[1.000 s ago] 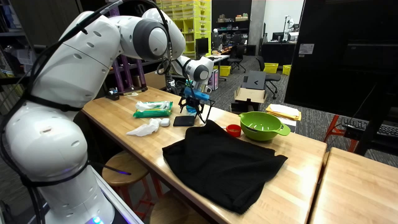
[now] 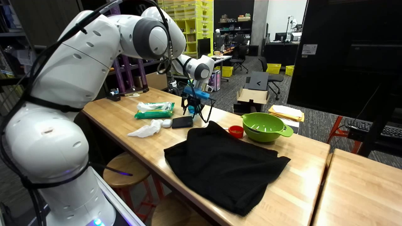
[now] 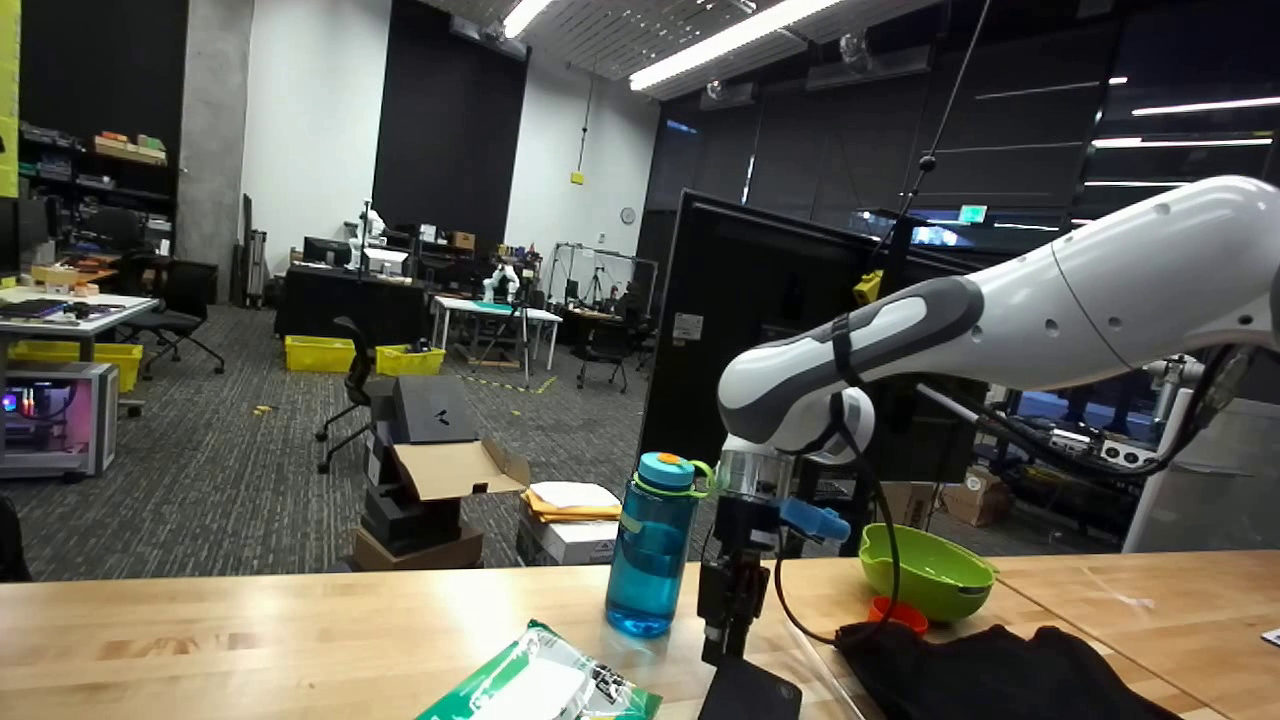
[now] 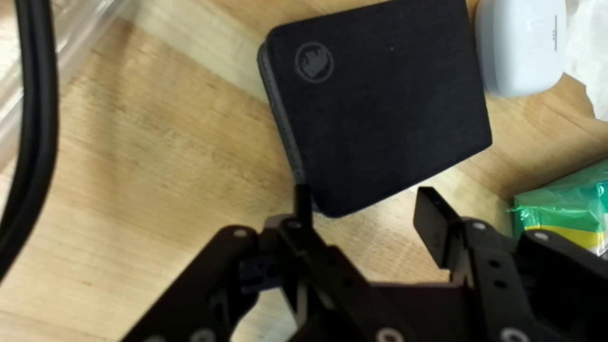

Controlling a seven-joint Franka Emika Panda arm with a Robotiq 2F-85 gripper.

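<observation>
A flat black case [image 4: 382, 102] with a round emblem lies on the wooden table, seen closely in the wrist view. My gripper is at the case's near corner, its two fingertips apart and nothing gripped. The left fingertip overlaps that corner in view; whether it touches is hard to tell. The right fingertip stands clear of the case over bare wood. From the first exterior view, the gripper [image 2: 192, 110] hangs low just behind the black case [image 2: 182, 122]. In the second, it is beside a blue bottle [image 3: 651, 552].
A white earbud case [image 4: 527, 45] sits against the black case's far side. Around them are a green wipes pack [image 2: 154, 110], crumpled tissue [image 2: 147, 128], black cloth [image 2: 226, 162], red cup [image 2: 236, 131] and green colander [image 2: 263, 128]. A cable loops beside the gripper.
The black case has shifted slightly left, closer to the white earbud case. My gripper has moved a little, staying low by the case. The cloth and bowls are unmoved.
</observation>
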